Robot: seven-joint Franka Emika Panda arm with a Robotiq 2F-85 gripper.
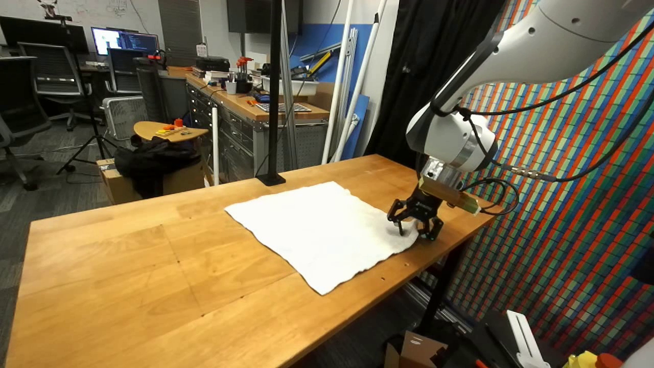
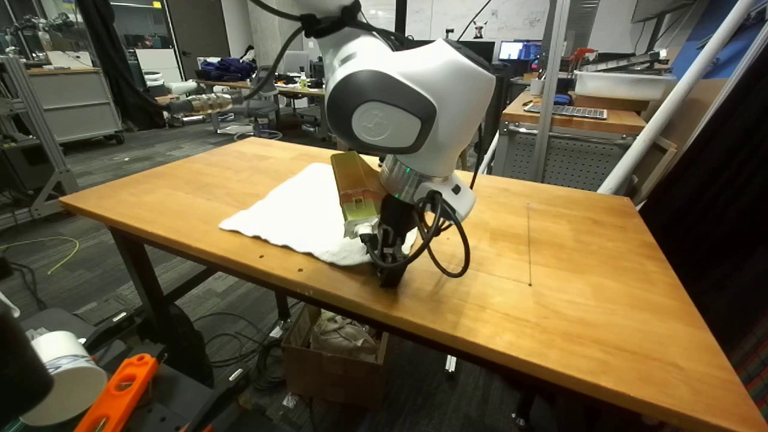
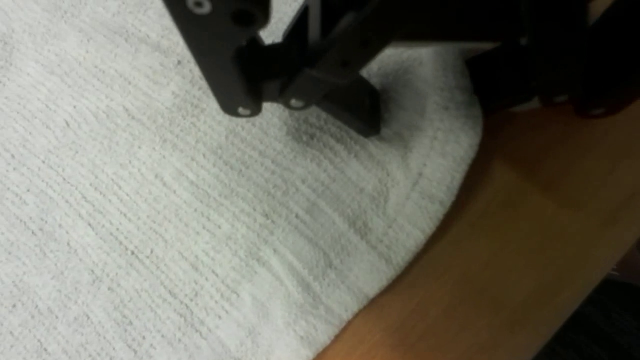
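A white cloth point(image 1: 319, 230) lies spread mostly flat on the wooden table, its right corner reaching my gripper point(image 1: 411, 232). The fingers are part open and straddle that corner, with a gap still between the fingers. In the wrist view, one black finger point(image 3: 360, 108) presses down into the ribbed cloth point(image 3: 180, 210), and the other stands just past its edge. A small raised fold of cloth point(image 3: 423, 90) shows between them. From exterior view 2, the arm hides the fingertips and part of the cloth point(image 2: 302, 209).
Bare wooden tabletop point(image 1: 110, 282) extends left of the cloth. The table's near edge runs close beside the gripper. A black post point(image 1: 274, 122) stands at the far edge, and cables point(image 2: 446, 252) loop from the wrist.
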